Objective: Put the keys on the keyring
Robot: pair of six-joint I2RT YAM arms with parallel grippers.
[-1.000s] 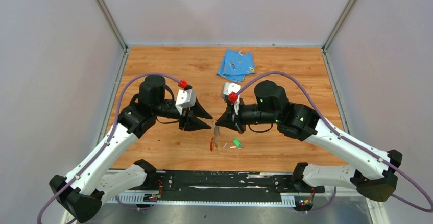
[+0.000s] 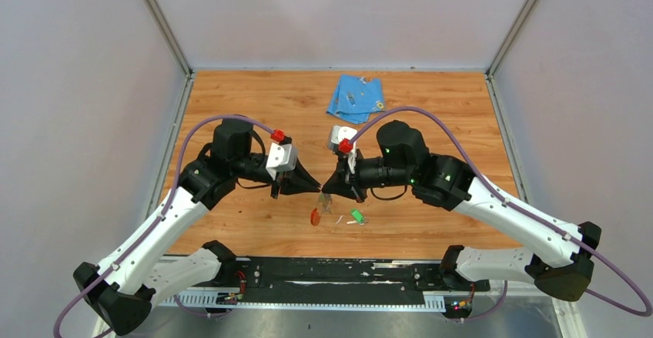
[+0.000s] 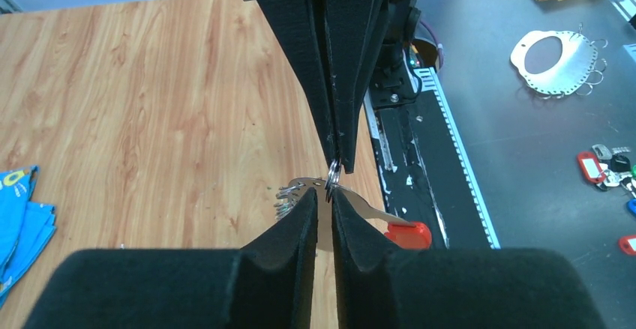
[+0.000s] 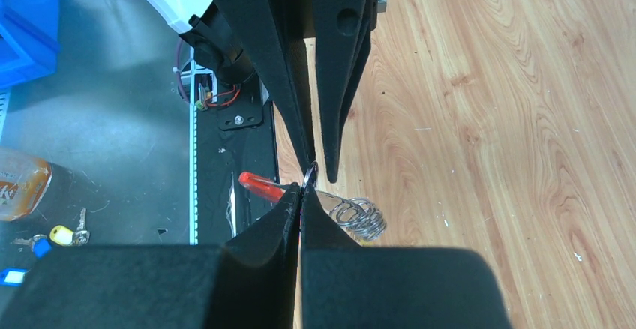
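Observation:
The keyring [image 3: 306, 188], a pale plate with several small metal rings along its edge and a red end [image 3: 409, 234], hangs below the two grippers. My right gripper is shut on a thin metal ring [image 4: 310, 173] that sticks out past its fingertips. Facing it from the left, my left gripper has its fingertips a little apart, the ring's edge close to one of them. Whether the ring touches that finger cannot be made out. A green-tagged key [image 2: 357, 215] lies on the wooden table just right of the hanging keyring.
A folded blue cloth [image 2: 356, 98] lies at the back of the table. Along the front runs a black rail [image 2: 339, 269]. Most of the wooden table [image 2: 431, 99] is bare. The grippers are nearly tip to tip, leaving little room between them.
About a second ago the left gripper stood wide apart; its fingers have since come close together. The hanging red end swung slightly left. The right gripper has shifted slightly left.

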